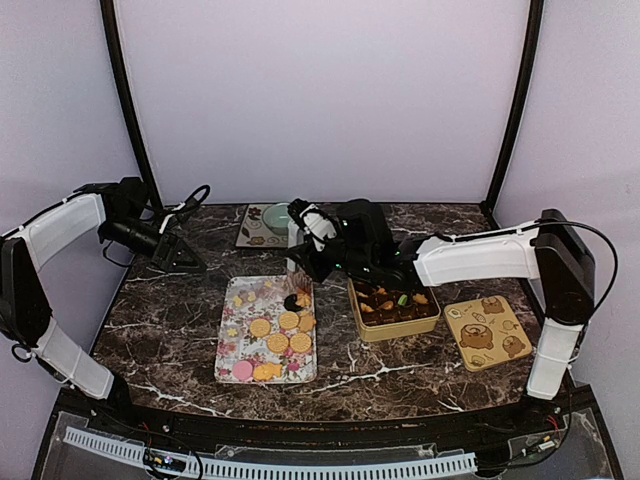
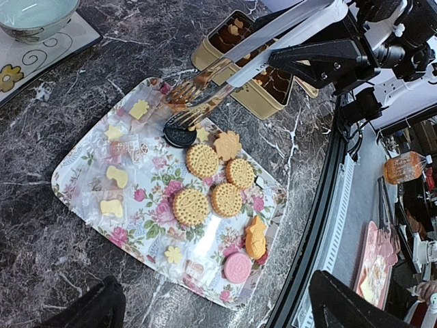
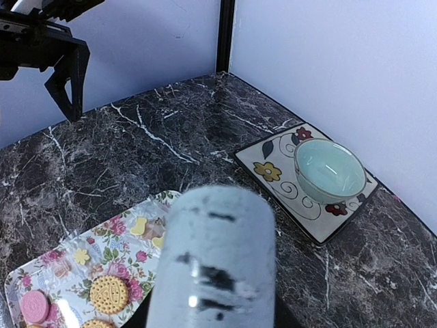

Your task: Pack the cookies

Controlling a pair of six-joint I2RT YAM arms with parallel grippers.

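My right gripper is shut on a pair of tongs, whose pale handles end in brown see-through tips. These tips hang over the far right part of the flowered tray, right by a black round cookie; whether they touch it I cannot tell. Round biscuits, a pink cookie and small yellow shapes lie on that tray. Right of it, the tan box holds several cookies in compartments. My left gripper stays open and empty, left of the tray.
A light green bowl rests on a patterned board at the back. The bear-print lid lies flat to the box's right. Between the left arm and the tray the dark marble surface is bare.
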